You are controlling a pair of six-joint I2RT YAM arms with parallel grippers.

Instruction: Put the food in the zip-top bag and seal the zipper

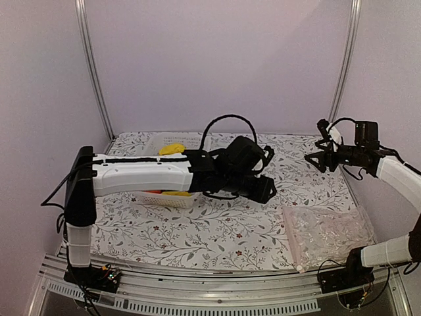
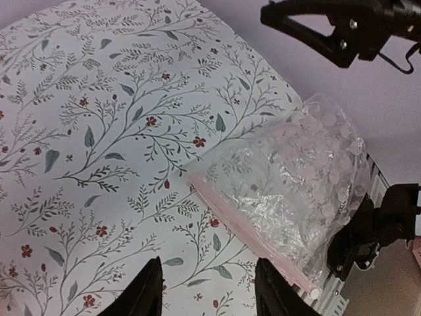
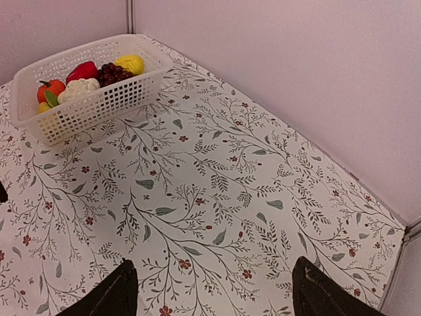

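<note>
The clear zip top bag (image 1: 325, 236) lies flat and empty-looking at the table's front right; its pinkish zipper strip (image 2: 247, 230) faces left. Food sits in a white basket (image 3: 108, 105) at the left: a red pepper (image 3: 81, 72), an orange pumpkin-like piece (image 3: 55, 87), cauliflower (image 3: 79, 89), dark grapes (image 3: 113, 74) and yellow pieces. My left gripper hangs over mid-table, left of the bag, part open with only tabletop visible between its fingers. Behind the bag, my right gripper is held raised at the right, open and empty.
The left arm (image 1: 145, 176) crosses in front of the basket in the top view and hides most of the food. Patterned table (image 1: 197, 240) lies bare between basket and bag. Pale walls bound the back and both sides.
</note>
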